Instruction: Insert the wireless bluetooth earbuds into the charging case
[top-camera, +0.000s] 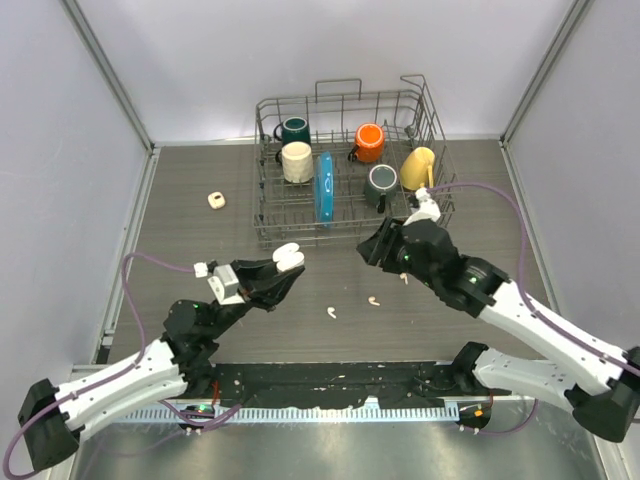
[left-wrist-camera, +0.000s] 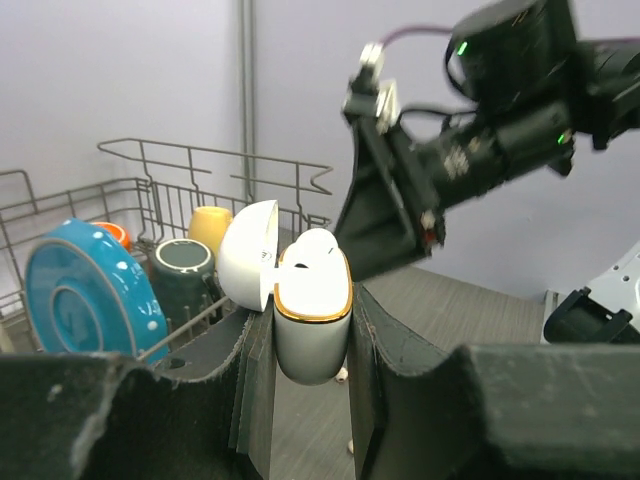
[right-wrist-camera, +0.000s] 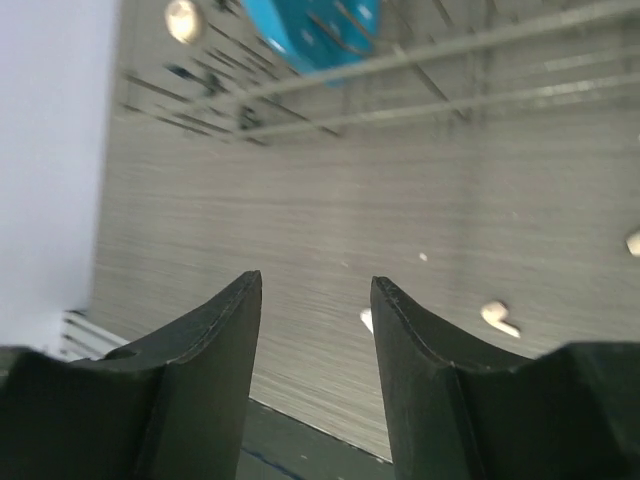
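My left gripper (top-camera: 276, 282) is shut on the white charging case (left-wrist-camera: 311, 335), whose lid is raised. My right gripper (top-camera: 375, 250) stands apart to the right, fingers parted over the table with nothing visible between them. Small white earbuds lie on the table in the right wrist view. Whether any earbud sits inside the held case is unclear.
A wire dish rack (top-camera: 265, 210) with mugs and a blue plate (top-camera: 325, 188) fills the back centre. A small white item (top-camera: 216, 200) lies at the left. The front middle of the table (top-camera: 330, 345) is mostly clear.
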